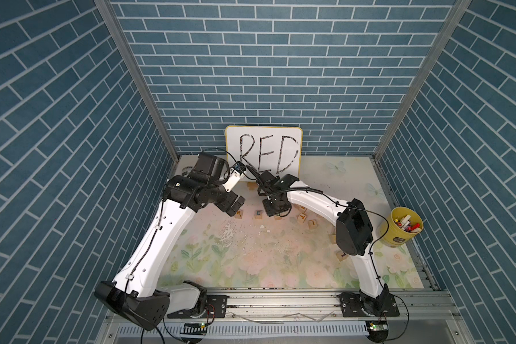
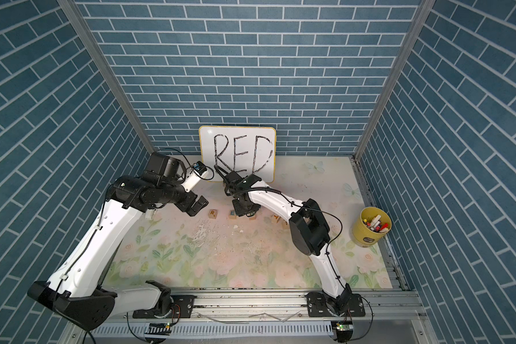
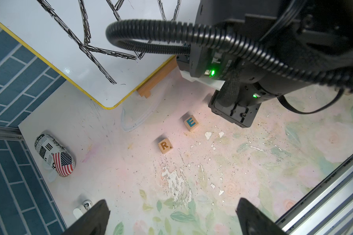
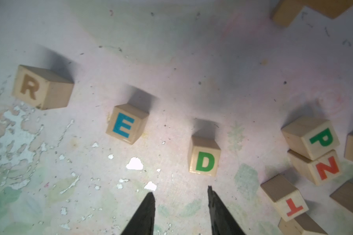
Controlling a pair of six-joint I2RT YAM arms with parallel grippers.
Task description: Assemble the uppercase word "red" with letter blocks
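In the right wrist view the R block [image 4: 41, 88], E block [image 4: 125, 123] and D block [image 4: 204, 156] stand apart in a loose row, left to right. My right gripper hangs over the D, its fingers apart with nothing between them. My left gripper is open and empty, above the table left of the row; its wrist view shows the R and E, with the right arm over the area beside them. The whiteboard [image 1: 283, 133] behind reads RED.
Other letter blocks, P [image 4: 315, 139], N [image 4: 319, 168] and T [image 4: 284, 199] among them, lie right of the D. A yellow bucket [image 1: 400, 232] of markers stands at the right edge. The front table [image 1: 252, 263] is clear.
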